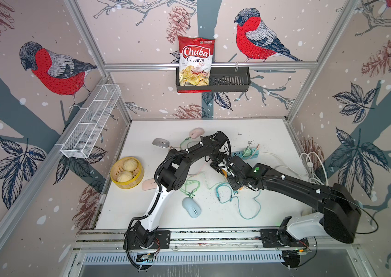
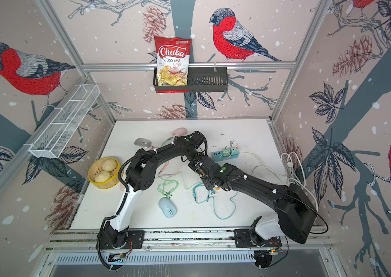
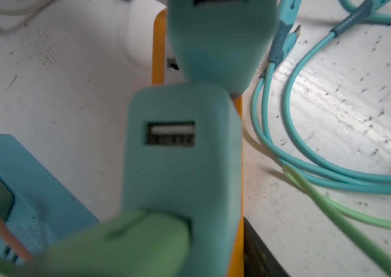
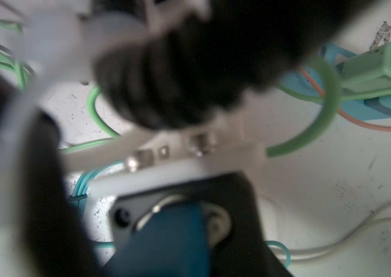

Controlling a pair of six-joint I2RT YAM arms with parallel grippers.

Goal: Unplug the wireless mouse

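Note:
My two grippers meet over an orange-edged strip (image 3: 158, 41) in mid-table, my left gripper (image 1: 219, 164) from behind-left, my right gripper (image 1: 232, 177) from front-right. The left wrist view shows teal plugs (image 3: 181, 170) on the strip, one with an empty USB port, and a green connector (image 3: 140, 240) in the lower one. The fingertips are hidden or blurred; I cannot tell their state. A light-blue mouse (image 1: 191, 207), a pink mouse (image 1: 196, 132) and a grey mouse (image 1: 160, 142) lie on the table.
A blue power strip (image 2: 223, 155) with plugs sits behind right. Cables lie looped around the grippers. A yellow steamer with buns (image 1: 114, 177) is at the left. The front-left table is fairly clear.

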